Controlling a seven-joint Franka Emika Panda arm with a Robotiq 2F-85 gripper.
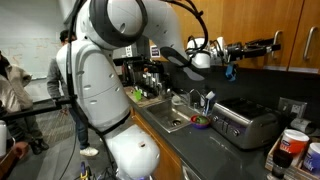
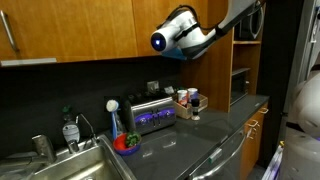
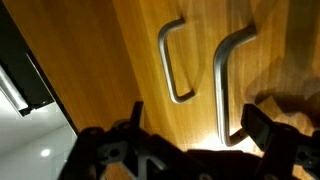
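Note:
Two metal cabinet handles show in the wrist view: a smaller one near the middle and a larger one to its right. My gripper is open, its dark fingers spread wide at the bottom of that view. The lower end of the larger handle appears in the gap between them; whether it is touched cannot be told. From the first exterior view, the gripper is up against the wooden cabinet, left of a handle. In the second exterior view the arm's wrist covers the fingers.
Below, a toaster stands on the dark counter, with a red bowl beside it. A box of cups sits past the toaster. The sink is at the other side. Counter space in front of the toaster is free.

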